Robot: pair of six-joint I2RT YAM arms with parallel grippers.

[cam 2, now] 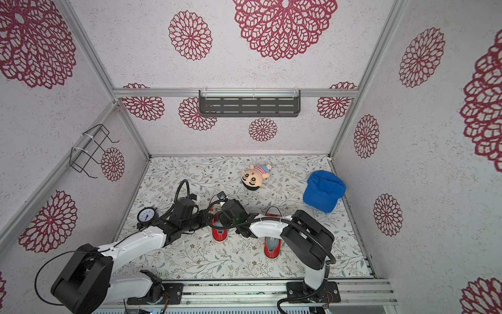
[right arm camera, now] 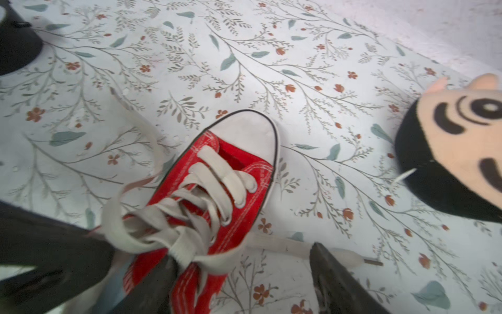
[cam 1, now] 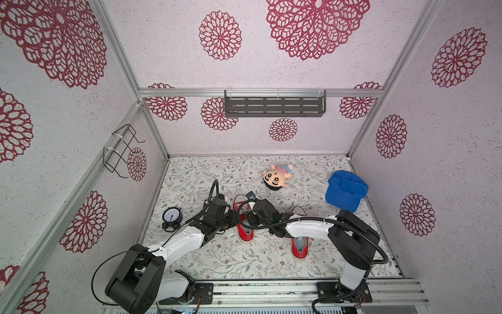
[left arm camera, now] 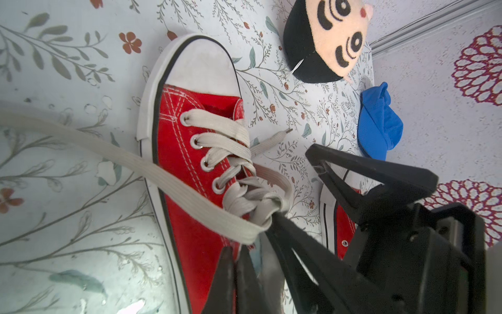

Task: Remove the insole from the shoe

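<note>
The left red canvas shoe [cam 1: 245, 235] lies toe away from me, white laces [right arm camera: 209, 178] tied in a knot. Only part of its grey-blue inside [right arm camera: 109, 290] shows past the grippers; the insole's edge cannot be made out. My left gripper is shut over the shoe's left side, by the collar below the knot; whether thin fabric is between its fingers is unclear. From the right, my right gripper reaches over the shoe, fingers apart: one finger [right arm camera: 164, 282] is by the knot, the other [right arm camera: 334, 282] outside the shoe.
A second red shoe [cam 1: 299, 248] lies under the right arm. Behind are a plush doll [cam 1: 276, 177] and a blue cap [cam 1: 346, 190]; a black dial clock [cam 1: 172, 216] stands left. A loose lace end [left arm camera: 78, 138] stretches left. The front table is clear.
</note>
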